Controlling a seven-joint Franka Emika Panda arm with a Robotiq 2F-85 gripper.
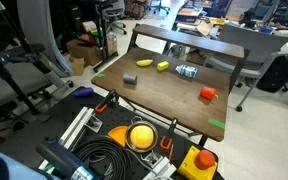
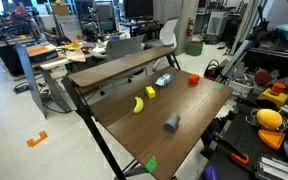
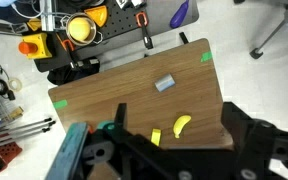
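Note:
Spread over the brown table (image 1: pixel 169 92) are a grey cylinder (image 2: pixel 171 123), a yellow banana-shaped object (image 2: pixel 139 104), a small yellow block (image 2: pixel 151 92), a blue-and-white can (image 2: pixel 163 79) and a red object (image 2: pixel 194 78). Seen from above in the wrist view, the cylinder (image 3: pixel 164 82), banana-shaped object (image 3: pixel 181 125) and yellow block (image 3: pixel 156 136) lie apart from one another. My gripper is high over the table, its two dark fingers wide apart and nothing seen between them. The left finger partly covers the red object and can there.
A dark shelf along one table edge holds an orange-yellow ball (image 1: pixel 142 136), a yellow box with a red top (image 1: pixel 198 164), coiled cable (image 1: pixel 103 158) and clamps. A raised brown board (image 1: pixel 190 40) borders the opposite side. Much of the tabletop is bare.

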